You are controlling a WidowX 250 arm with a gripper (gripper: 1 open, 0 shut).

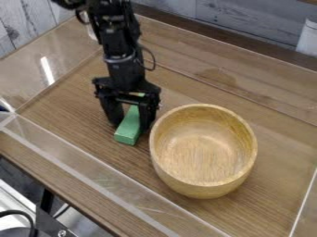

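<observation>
My black gripper (129, 107) is low over a green block (126, 130) on the wooden table, its fingers on either side of the block's upper part, which they partly hide. Whether they touch it, and how far apart they stand, is hard to make out. A large round wooden bowl (203, 151) sits just to the right of the block.
The bare tabletop (235, 74) is clear at the back and right. A white object (310, 35) stands at the far right back. The table's front left edge runs diagonally, with a cable below it.
</observation>
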